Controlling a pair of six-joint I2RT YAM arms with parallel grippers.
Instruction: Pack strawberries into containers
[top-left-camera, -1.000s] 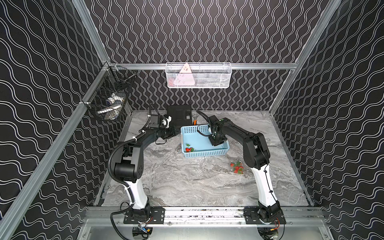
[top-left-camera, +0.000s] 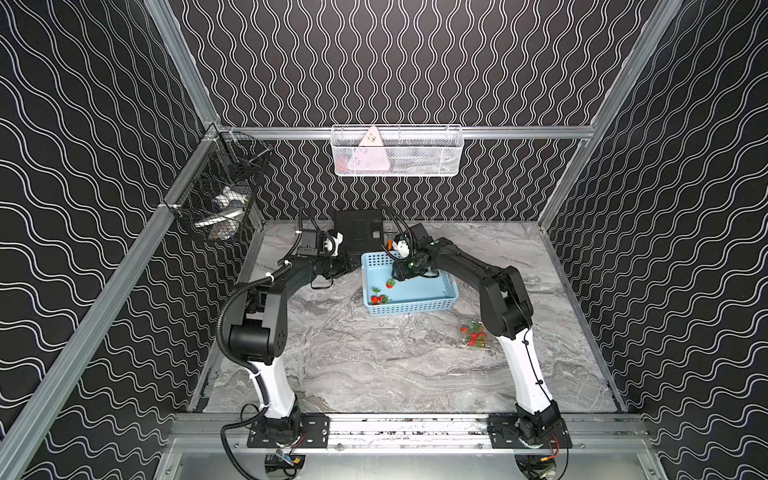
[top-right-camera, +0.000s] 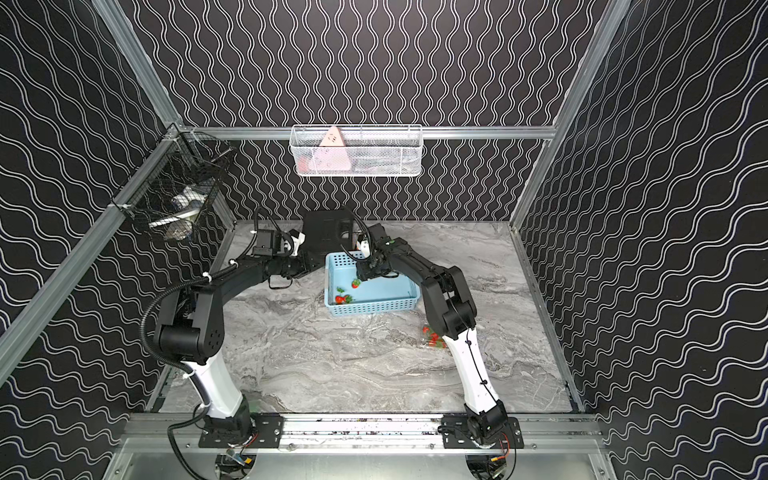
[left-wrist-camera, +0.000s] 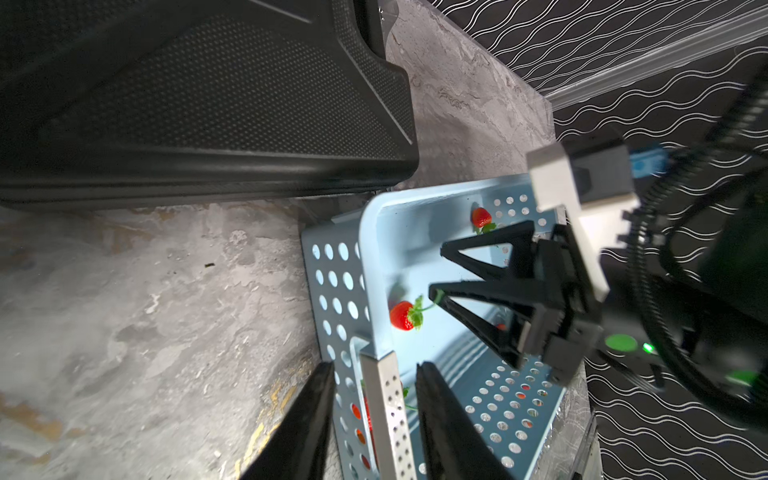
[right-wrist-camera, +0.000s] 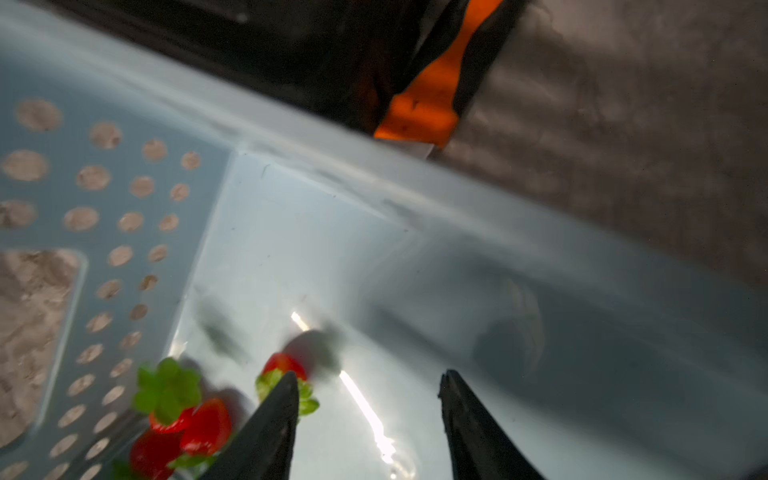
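A light blue perforated basket (top-left-camera: 412, 306) stands mid-table with red strawberries inside. One loose strawberry (right-wrist-camera: 284, 369) lies on its floor; a small cluster of strawberries (right-wrist-camera: 188, 432) sits in the near left corner. Another strawberry (left-wrist-camera: 481, 217) shows at the basket's far end in the left wrist view. My right gripper is over the basket, open and empty, near the loose strawberry. My left gripper is just outside the basket's left side, its fingers apart; the basket edge appears between them, contact unclear. A clear container of strawberries (top-left-camera: 474, 334) rests at the right front.
Behind the basket's left side sits a black case (top-left-camera: 358, 226), close to my left gripper. An orange-handled item (right-wrist-camera: 432, 88) lies past the basket's back edge. The front of the table is mostly clear, while the right arm stretches above the basket's right part.
My right gripper has swung left over the basket. The loose strawberry, not visible one second ago, now shows left of centre. My left arm looks unmoved.
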